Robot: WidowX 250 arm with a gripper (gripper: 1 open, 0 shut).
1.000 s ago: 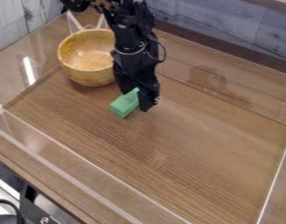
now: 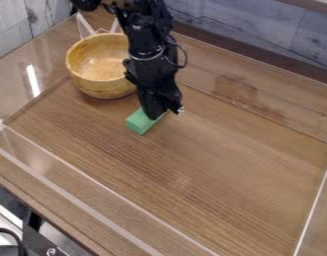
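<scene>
A black robot arm reaches down from the top centre to the wooden table. Its gripper [image 2: 159,103] is low over a green block [image 2: 140,123], at the block's upper right end, partly covering it. The fingertips look close together; whether anything is between them is hard to make out.
A tan bowl [image 2: 90,70] stands at the upper left, just beside the arm. The right half and the front of the wooden table [image 2: 219,190] are clear. Pale walls edge the table at the back and right.
Since a second ago the gripper has shifted slightly. The green block has moved little, if at all.
</scene>
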